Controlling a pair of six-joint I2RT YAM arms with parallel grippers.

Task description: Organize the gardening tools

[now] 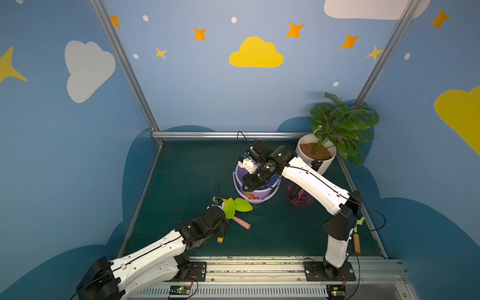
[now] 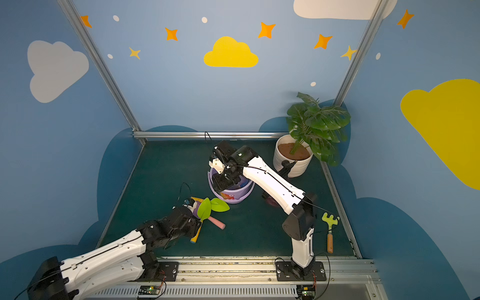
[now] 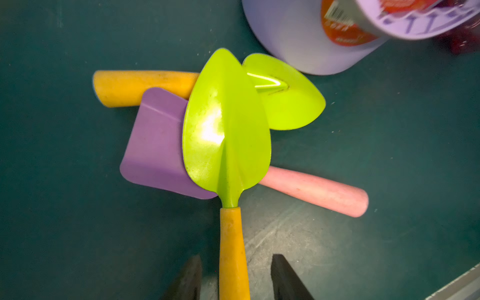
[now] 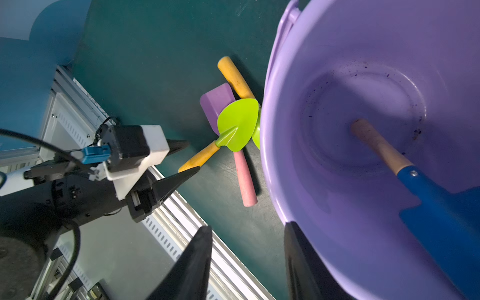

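Observation:
A green trowel with a yellow handle (image 3: 232,260) lies on top of a small pile, its handle running between the open fingers of my left gripper. Under it are a purple-bladed tool (image 3: 155,142) with a pink handle (image 3: 320,191) and a second green trowel (image 3: 295,100). Inside the purple bucket (image 4: 272,165) rests a blue tool (image 4: 440,225) with a wooden handle. Over the bucket's rim, my right gripper stands open and nothing shows between its fingers. A green fork (image 2: 330,225) with a wooden handle lies near the right edge.
Behind the right arm stands a potted plant (image 2: 295,162). A dark red translucent object (image 1: 300,195) sits beside the bucket, partly hidden by that arm. The mat (image 1: 185,160) is clear at the back left.

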